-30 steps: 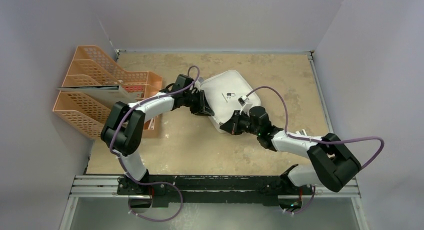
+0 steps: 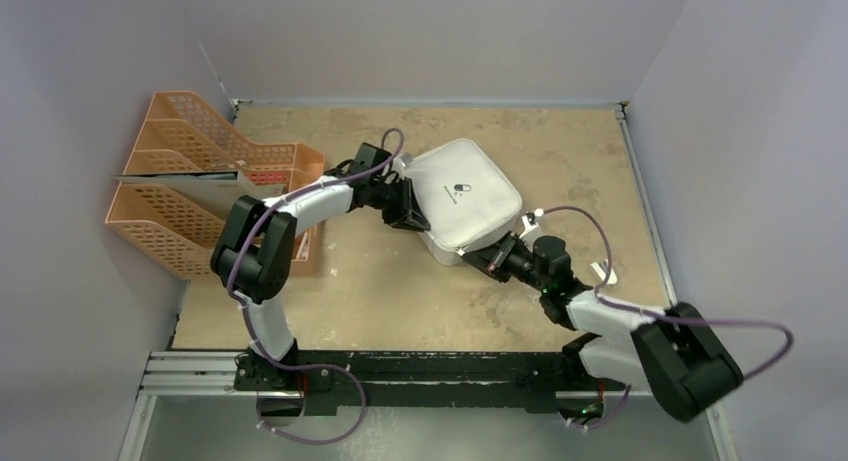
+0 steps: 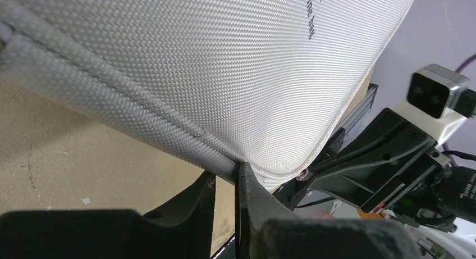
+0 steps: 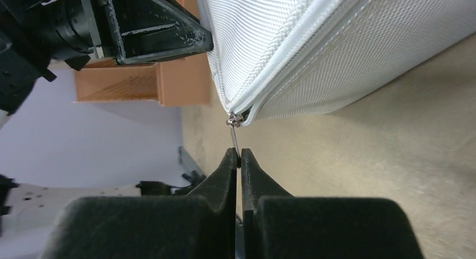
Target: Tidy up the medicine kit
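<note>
The white medicine kit (image 2: 468, 186), with a capsule print on its lid, lies at a slant in mid-table. My left gripper (image 2: 424, 226) is at its left front corner; in the left wrist view its fingers (image 3: 244, 183) pinch the kit's fabric edge. At the front side, my right gripper (image 2: 470, 259) is shut on the thin metal zipper pull (image 4: 234, 136). The slider (image 4: 234, 120) sits right by the fabric edge, just ahead of the fingertips. Whatever is inside the kit is hidden under the lid.
An orange divided basket (image 2: 160, 216) stands at the left, with a flat board (image 2: 190, 193) and other items in it. A small white item (image 2: 604, 272) lies right of my right arm. Table in front of the kit is bare.
Along the kit's front edge, my right gripper has shifted rightward and slightly toward the front, its arm swinging with it. The left gripper and the kit have barely moved.
</note>
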